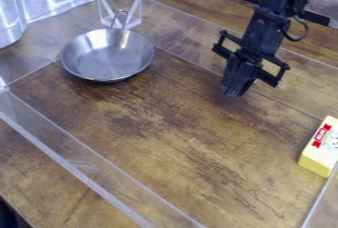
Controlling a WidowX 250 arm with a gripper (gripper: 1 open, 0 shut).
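Observation:
The black gripper [240, 79] hangs over the wooden table at the centre right, fingers pointing down and close together, apparently shut, with nothing visible between them. A steel pan [109, 54] lies to its left. A yellow box [321, 149] with a red and white label lies at the right edge, below and right of the gripper.
A small white rack-like object [118, 13] stands behind the pan. A white object at the top left is cut off by the frame. Clear strips run along the table's left and right. The middle and front of the table [172, 158] are bare.

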